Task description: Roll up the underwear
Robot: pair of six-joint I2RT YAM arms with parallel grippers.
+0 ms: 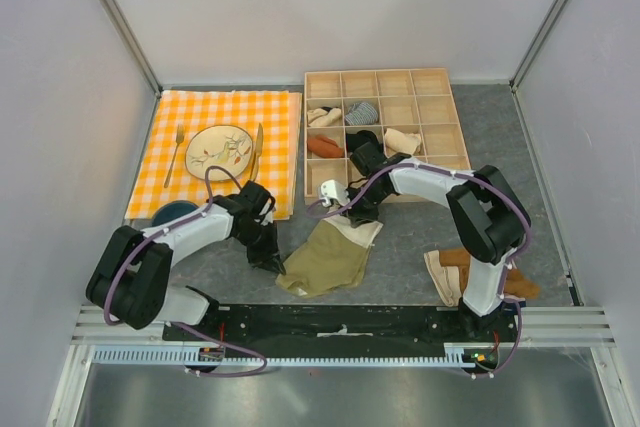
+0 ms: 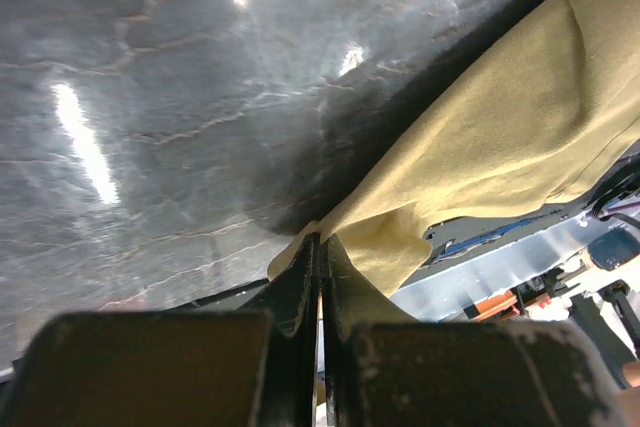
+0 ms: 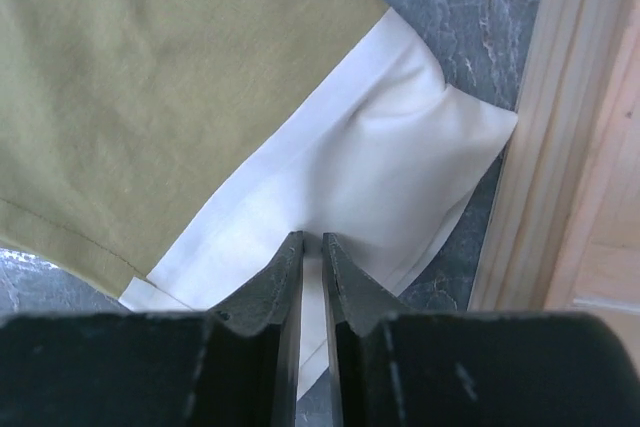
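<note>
The olive underwear [image 1: 332, 259] with a white waistband lies slantwise on the grey table, waistband toward the organizer. My left gripper [image 1: 279, 268] is shut on its near-left corner; in the left wrist view, olive cloth [image 2: 500, 127] runs taut and bunched into the closed fingertips. At the waistband, my right gripper [image 1: 350, 213] is slightly open. The right wrist view shows a narrow gap between its fingertips, with the white waistband [image 3: 300, 187] lying smooth beneath them. That arm hides part of the waistband from above.
A wooden organizer [image 1: 312, 182] with rolled items in several compartments stands just behind the waistband. To the left are a checkered cloth [image 1: 170, 197] with a plate [image 1: 219, 152] and a dark bowl [image 1: 174, 212]. Brown and cream cloths [image 1: 447, 275] lie at right.
</note>
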